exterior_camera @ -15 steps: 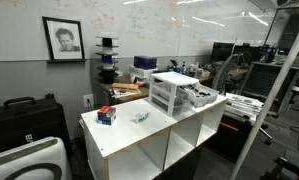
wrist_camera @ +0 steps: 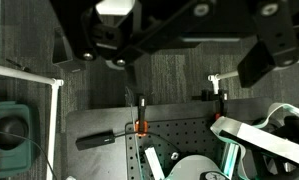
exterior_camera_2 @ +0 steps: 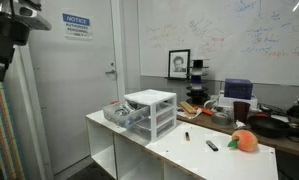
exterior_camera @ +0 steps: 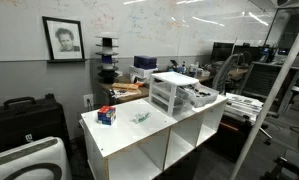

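Note:
In the wrist view my gripper stands open, its two fingertips wide apart with nothing between them. Below them show the dark floor and a perforated black plate. Exterior view 2 has the dark arm end (exterior_camera_2: 9,40) high at the left, well away from the white counter (exterior_camera_2: 174,150). On that counter are an orange, rounded item (exterior_camera_2: 243,141) and a small dark item (exterior_camera_2: 211,145). A red and blue block (exterior_camera: 106,115) sits at the near left of the counter in exterior view 1, with a small pale greenish item (exterior_camera: 141,117) beside it.
A white drawer unit (exterior_camera_2: 155,97) with clear drawers stands on the counter, next to a clear bin (exterior_camera_2: 119,112). Behind, a darker table holds a pan (exterior_camera_2: 267,124) and other items. Bare counter lies in front of the drawers. A pale post (exterior_camera: 269,105) rises at the right.

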